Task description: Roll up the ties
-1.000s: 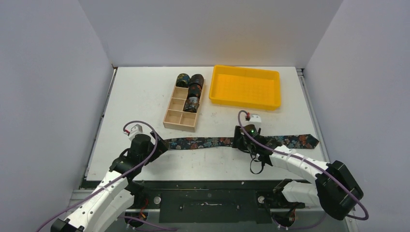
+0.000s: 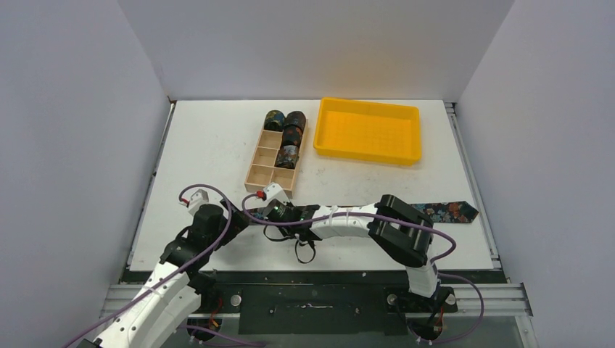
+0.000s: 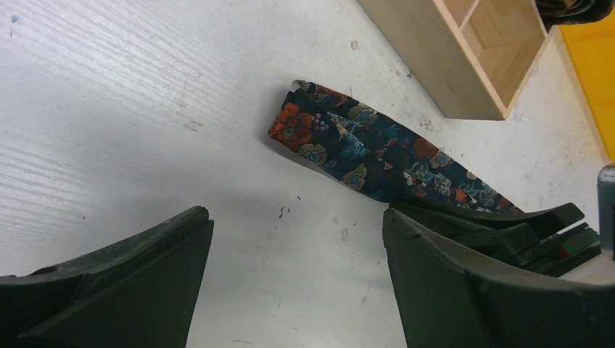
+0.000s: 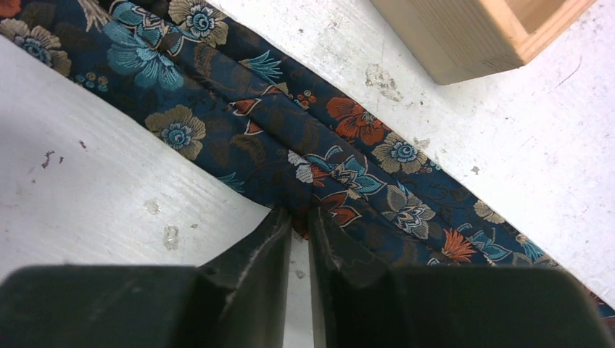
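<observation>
A long dark tie with orange, blue and tan flowers lies across the table from left to right. Its left end is flat and squared off in the left wrist view. My left gripper stands open just in front of that end, with bare table between its fingers. In the right wrist view, my right gripper has its fingertips a narrow gap apart at the tie's near edge. Cloth shows at the tips and is creased there; whether they grip it, I cannot tell. The right arm covers the tie's middle from above.
Behind the tie stands a wooden compartment box with several rolled ties in it and some empty compartments. A yellow tray sits to its right. Bare table lies in front of the tie and on the left.
My right gripper has travelled left along the tie, from right of its middle to close beside my left gripper. The left arm has shifted only slightly to the left.
</observation>
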